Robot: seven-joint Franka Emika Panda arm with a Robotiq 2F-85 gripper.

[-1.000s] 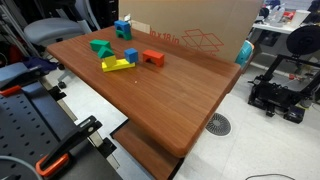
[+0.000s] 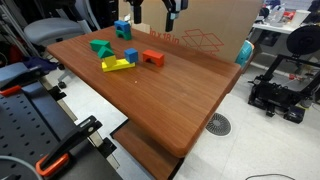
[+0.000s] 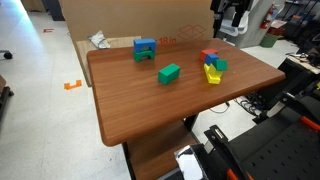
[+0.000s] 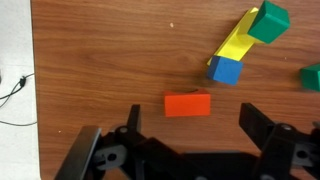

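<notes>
My gripper [image 2: 155, 20] hangs in the air above the table, its fingers wide apart with nothing between them. In the wrist view a red block [image 4: 187, 104] lies on the wood below the gripper, in line with the gap between the fingers. A small blue cube [image 4: 225, 69] sits close by, near the end of a yellow block [image 4: 238, 40]. At the top right a green block [image 4: 268, 22] is by the yellow one. Exterior view 1 shows the red block [image 2: 153, 57] standing apart, to the right of the blue cube [image 2: 131, 54].
A blue block [image 3: 145, 45] rests on a green one [image 3: 145, 55] at the back, with a separate green block [image 3: 169, 74] in front. Cardboard [image 2: 205, 25] stands along one table edge. Much of the wooden table [image 2: 185, 100] is bare.
The gripper has come down into exterior view 1 from above, nearer the red block. The blocks have not moved.
</notes>
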